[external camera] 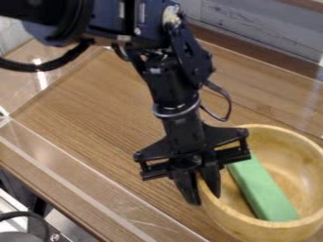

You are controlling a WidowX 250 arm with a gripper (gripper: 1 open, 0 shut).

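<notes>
The black gripper (199, 189) reaches down at the left side of a yellow bowl (297, 159), shut on the bowl's near-left rim. Inside the bowl lies a green bar-shaped object (263, 184), slanting from upper left to lower right. The gripper's body hides part of the bowl's left edge.
The wooden table (82, 128) is largely clear to the left and behind. Its near edge runs diagonally at lower left, with dark cables beside it. A pale wall (265, 38) stands at the back.
</notes>
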